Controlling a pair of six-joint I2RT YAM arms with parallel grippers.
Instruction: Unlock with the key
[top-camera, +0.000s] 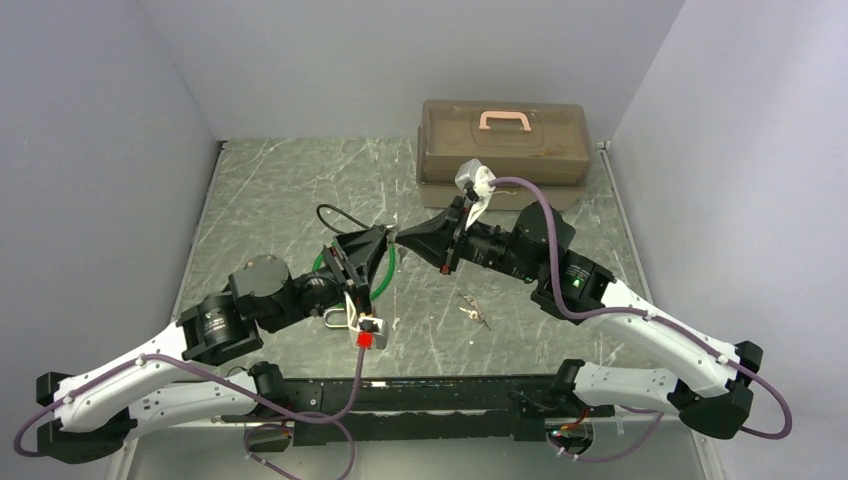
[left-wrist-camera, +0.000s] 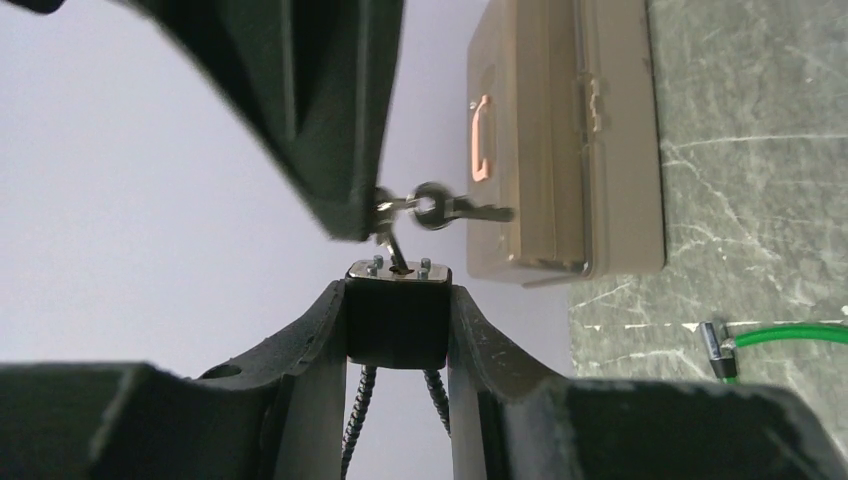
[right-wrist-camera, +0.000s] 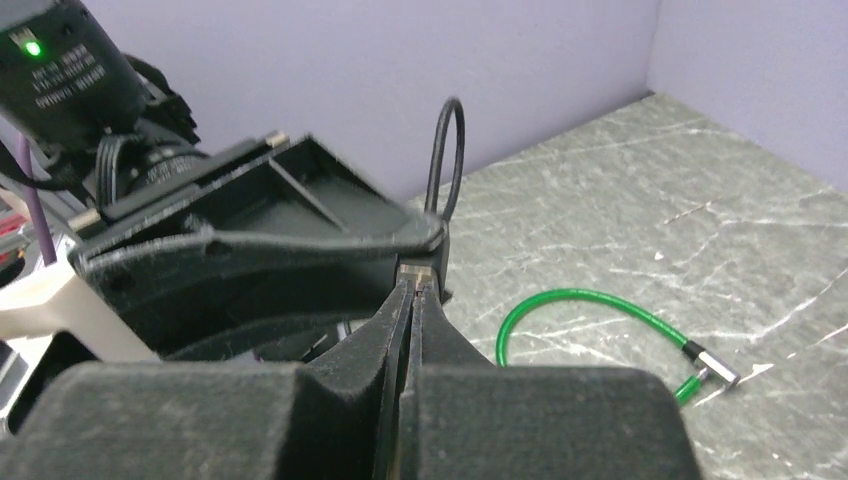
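Observation:
My left gripper (top-camera: 383, 236) holds a black lock body (left-wrist-camera: 398, 325) with a steel plate and a cable loop (right-wrist-camera: 452, 150). My right gripper (top-camera: 398, 237), shut, meets it from the right. In the left wrist view a key (left-wrist-camera: 395, 250) stands in the plate, with a second key (left-wrist-camera: 435, 205) hanging beside it, right at the right gripper's tips. The key is hidden in the right wrist view. A brass padlock (top-camera: 340, 317) lies mostly behind the left arm, and more keys (top-camera: 473, 310) lie on the table.
A brown toolbox (top-camera: 505, 150) stands at the back right. A green cable lock (right-wrist-camera: 570, 295) lies on the marble table (top-camera: 270, 190) under the grippers. The back left of the table is clear.

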